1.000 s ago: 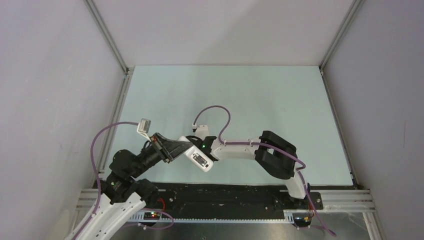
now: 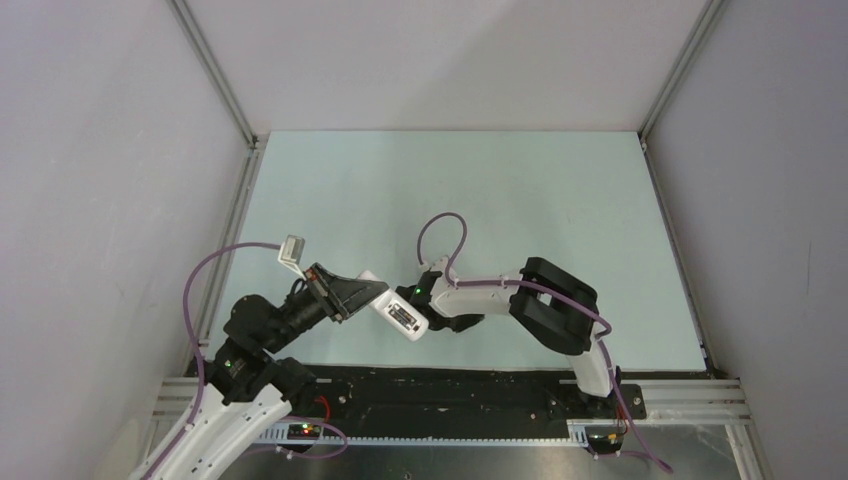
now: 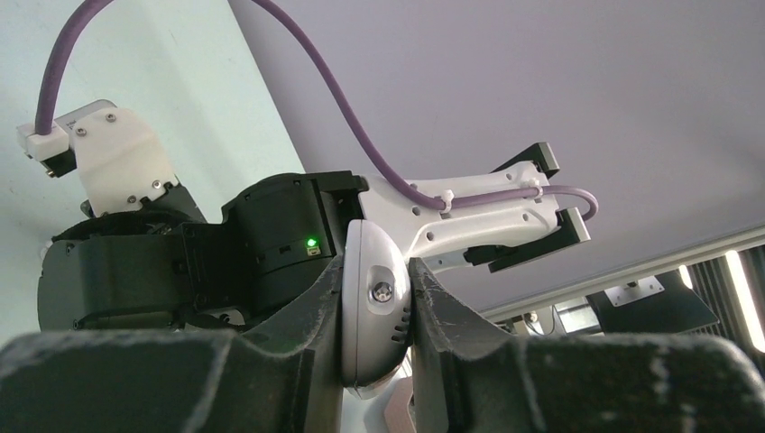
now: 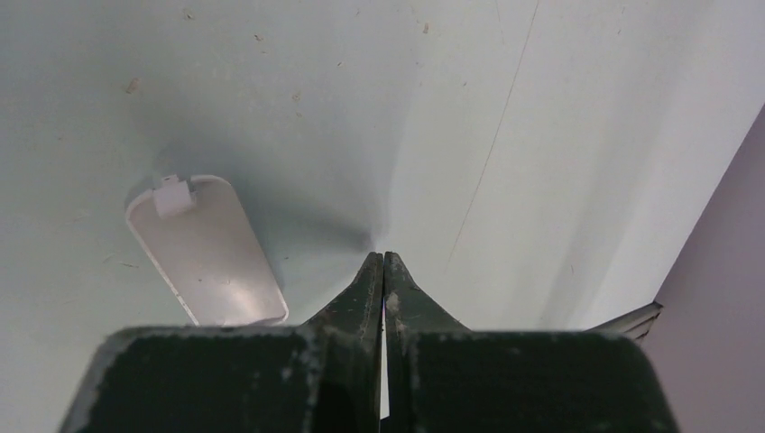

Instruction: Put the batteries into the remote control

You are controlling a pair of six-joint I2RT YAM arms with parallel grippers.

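Note:
A white remote control [image 2: 405,319] is held up in my left gripper, which is shut on it. A dark, marked recess on its face shows in the top view; in the left wrist view only its rounded end, with a screw, can be seen. My right gripper is shut with nothing between its fingers. A pale battery cover [image 4: 216,262] with a small tab lies on the table, left of those fingertips and apart from them. In the top view the right fingertips and the cover are hidden.
My right gripper's wrist [image 2: 465,318] sits close beside the remote. The table [image 2: 450,170] is bare at the back and on the right. Its front edge borders a dark strip [image 2: 450,400], and walls rise on both sides.
The left arm barely moved. My right gripper closed on nothing next to the battery cover, which it missed.

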